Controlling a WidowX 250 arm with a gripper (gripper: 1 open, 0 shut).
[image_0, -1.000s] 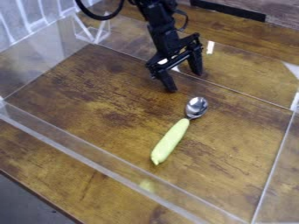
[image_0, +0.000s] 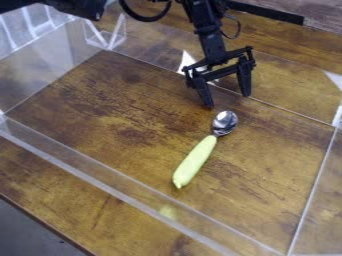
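Note:
My black gripper (image_0: 223, 83) hangs open at the upper middle of the camera view, nothing visible between its fingers. Just below it and slightly right, a silver spoon-like object (image_0: 225, 123) lies on the wooden surface. A pale green, elongated vegetable-like object (image_0: 195, 161) lies diagonally further down, touching the silver object.
The wooden tabletop (image_0: 100, 135) is bare on the left and right of the objects. Clear plastic walls or strips border it along the left, bottom and right. The black arm reaches in from the top.
The gripper has moved a little right and down over the last second, closer above the silver object. The two objects on the surface have not moved.

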